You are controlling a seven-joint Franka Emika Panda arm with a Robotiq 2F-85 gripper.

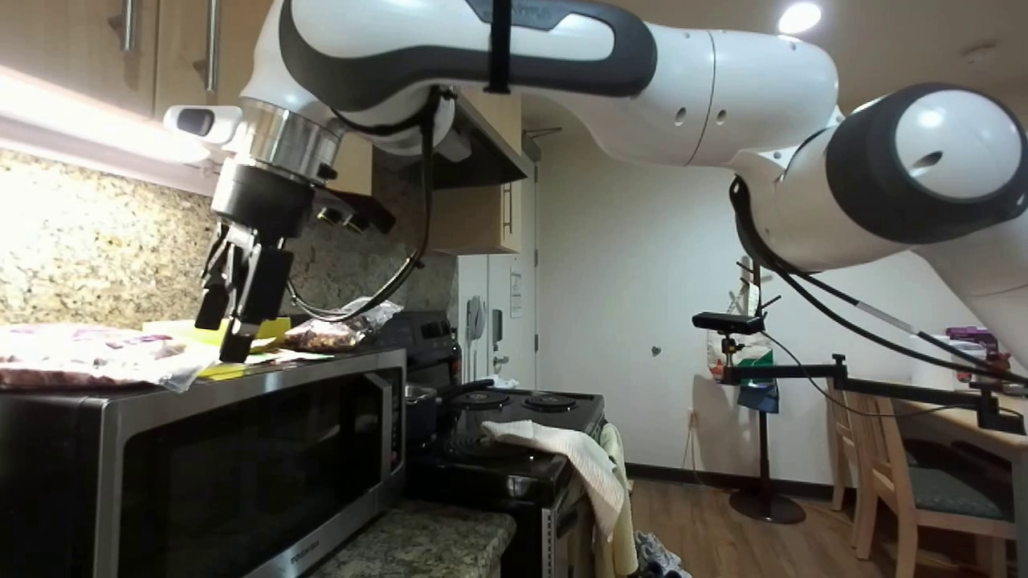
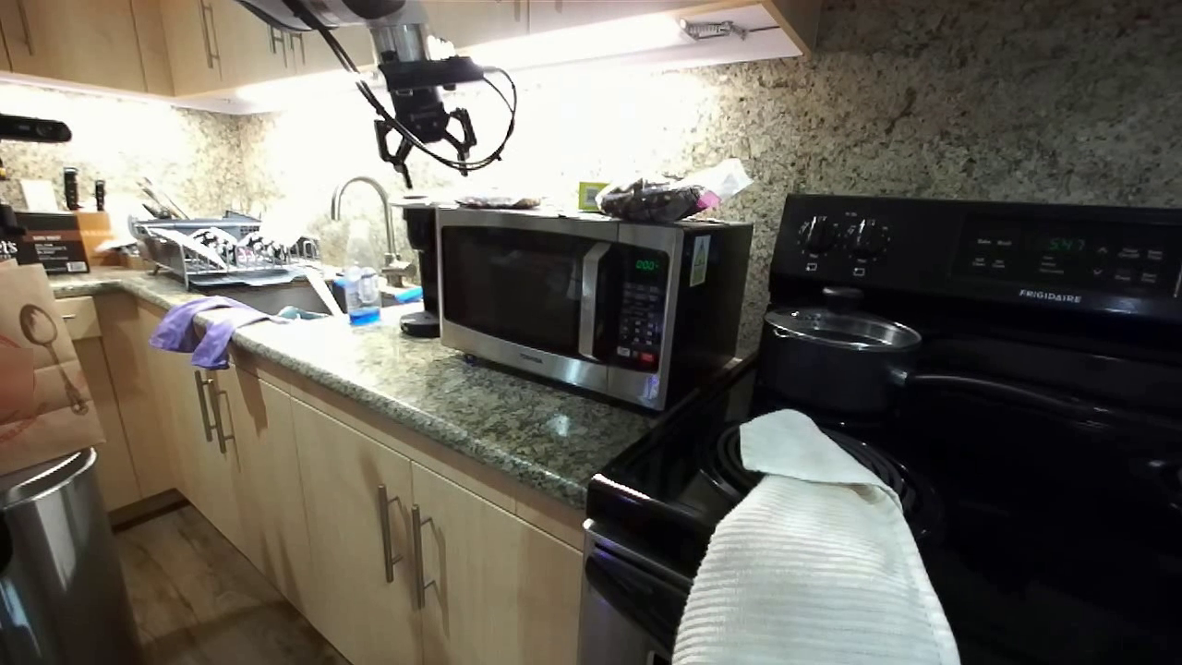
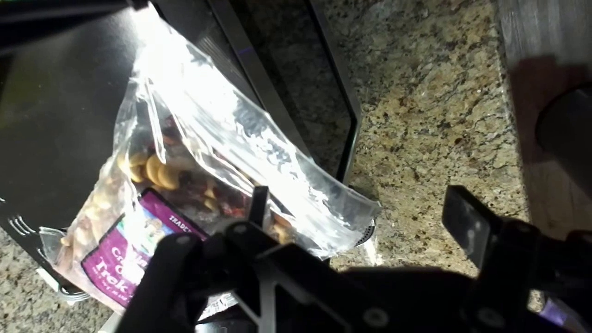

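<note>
A clear plastic bag of trail mix with a purple label (image 3: 183, 166) lies on top of the microwave (image 3: 50, 105) in the wrist view. In exterior view 1 that bag (image 1: 87, 352) rests at the left of the microwave top. My gripper (image 1: 223, 332) is tilted above the microwave, open, nothing held. In the wrist view one finger (image 3: 259, 206) overlaps the bag and the opposite finger (image 3: 466, 225) is over the granite counter. The bag's clear end lies partly between them; whether any finger touches it I cannot tell.
A second snack bag (image 1: 337, 326) and a yellow item (image 1: 267, 329) share the microwave top. To the right stands the stove with a lidded pot (image 2: 842, 349) and a white towel (image 2: 820, 543). Upper cabinets (image 1: 178, 58) hang close above the gripper.
</note>
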